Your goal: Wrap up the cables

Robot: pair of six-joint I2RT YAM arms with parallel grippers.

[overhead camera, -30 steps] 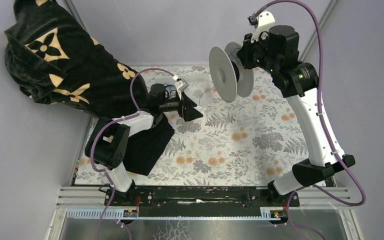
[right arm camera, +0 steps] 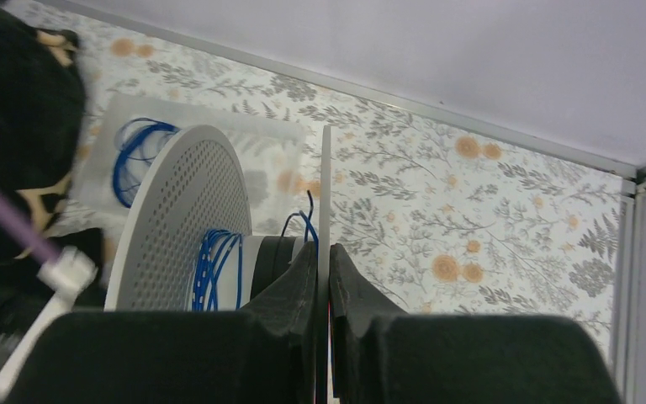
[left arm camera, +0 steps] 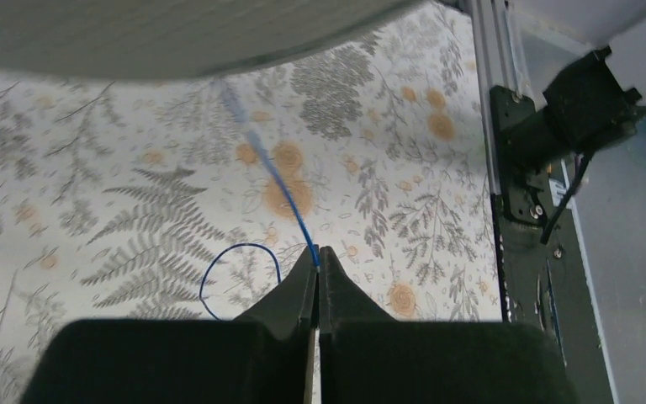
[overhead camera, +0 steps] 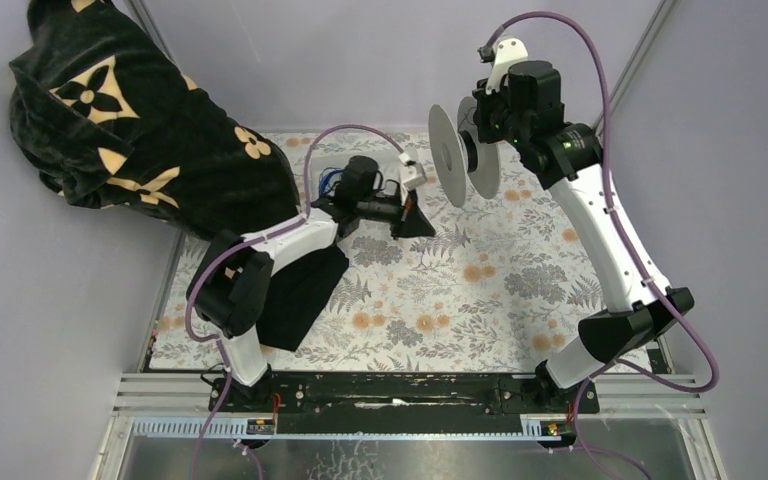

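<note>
In the top view my right gripper (overhead camera: 485, 105) holds a grey cable spool (overhead camera: 448, 155) aloft by its flange; in the right wrist view it is shut on that flange (right arm camera: 323, 194), with blue cable (right arm camera: 209, 269) wound on the hub. My left gripper (overhead camera: 410, 225) sits lower, left of the spool. In the left wrist view it is shut on a thin blue cable (left arm camera: 300, 220) running up toward the spool's blurred rim, and a loop of cable (left arm camera: 237, 244) lies beyond the fingertips. More blue cable (right arm camera: 124, 168) lies on a clear tray (right arm camera: 252, 147).
A black patterned blanket (overhead camera: 140, 120) covers the back left, with a black cloth (overhead camera: 300, 300) below it. The front and right of the floral table (overhead camera: 470, 300) are clear. Walls stand at the back and sides.
My left gripper has moved rightward, toward the spool. My right gripper and the spool have shifted a little downward.
</note>
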